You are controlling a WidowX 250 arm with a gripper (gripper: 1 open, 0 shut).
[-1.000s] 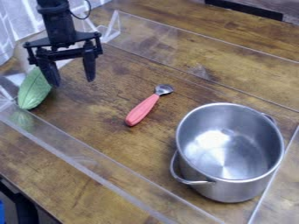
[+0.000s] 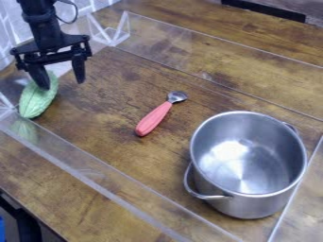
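Observation:
The black gripper (image 2: 59, 68) is at the upper left, open, its fingers pointing down over the upper end of a long green vegetable (image 2: 37, 101). That vegetable, perhaps a toy, lies at the left beside a clear plastic wall. A spoon with a pink handle (image 2: 154, 117) lies in the middle of the wooden table. A steel pot (image 2: 247, 164) stands at the lower right.
Clear plastic walls (image 2: 113, 190) border the work area on several sides. The table (image 2: 139, 161) is bare between the vegetable, spoon and pot, and in the upper middle.
The gripper has moved left, toward the green vegetable, over the last second. The spoon and pot have not moved.

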